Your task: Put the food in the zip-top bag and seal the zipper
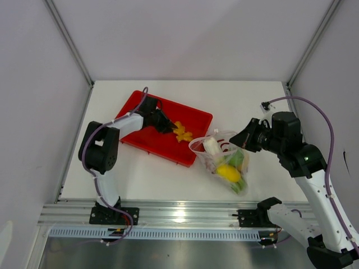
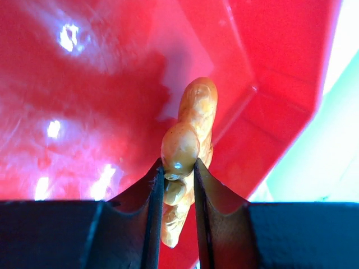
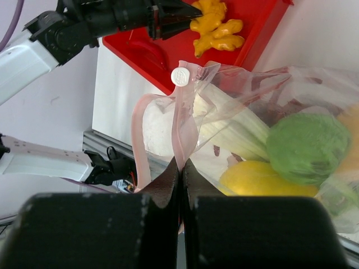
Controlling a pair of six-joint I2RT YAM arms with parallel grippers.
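Note:
A knobbly yellow-brown ginger root [image 2: 180, 148] is pinched between the fingertips of my left gripper, over the red tray [image 1: 162, 145]. The top view shows the same ginger [image 1: 182, 132] at the left gripper's tip, inside the tray's outline. My right gripper is shut on the pinkish rim of the clear zip bag [image 3: 185, 126], whose mouth gapes. Through the plastic I see a green round vegetable [image 3: 308, 147], a yellow item [image 3: 263, 178] and a pale long piece [image 3: 235, 126]. A white zipper slider [image 3: 180, 77] sits at the rim's end.
Inside the tray, a red curved pepper [image 3: 148, 53] lies near its edge. The bag stands just right of the tray. White table [image 1: 140, 182] is bare in front of the tray and behind the bag.

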